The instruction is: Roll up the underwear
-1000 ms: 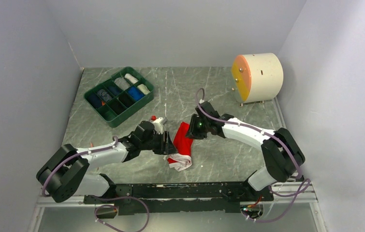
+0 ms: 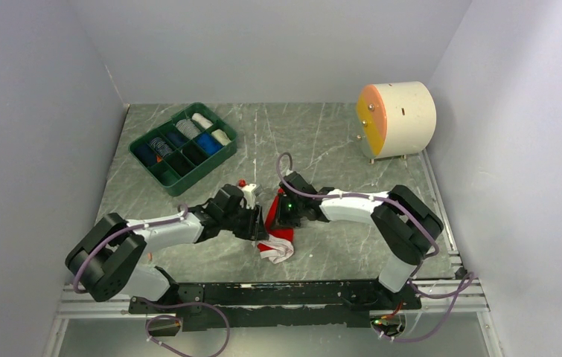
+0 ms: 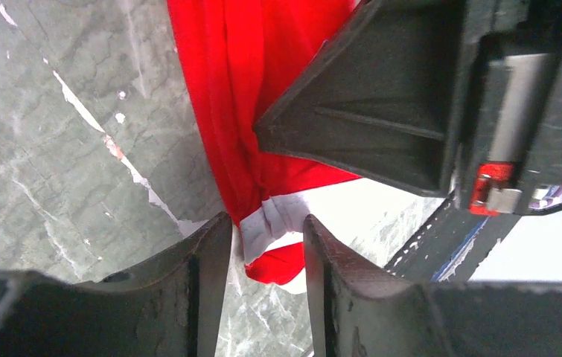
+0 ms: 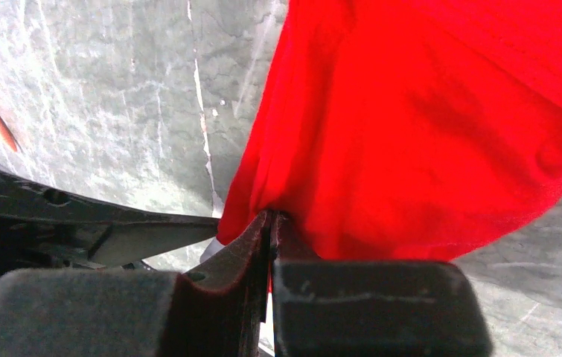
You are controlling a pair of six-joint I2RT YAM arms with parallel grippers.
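Note:
Red underwear with a white band (image 2: pixel 278 248) lies on the grey table between both grippers, its side edge folded into a narrow strip. My left gripper is part open at the lower end of that strip, where red and white fabric shows between and behind its fingers. My right gripper is down on the red fabric (image 4: pixel 419 149) beside the fold, fingertips close together; whether cloth is pinched there I cannot tell. In the left wrist view, the right gripper's black body hangs over the cloth.
A green divided box (image 2: pixel 181 149) with rolled cloths stands at the back left. A cream cylindrical cabinet (image 2: pixel 404 119) with coloured drawers stands at the back right. The table is mostly clear around the underwear.
My right gripper has moved left and down onto the middle of the red cloth. My left gripper has shifted slightly.

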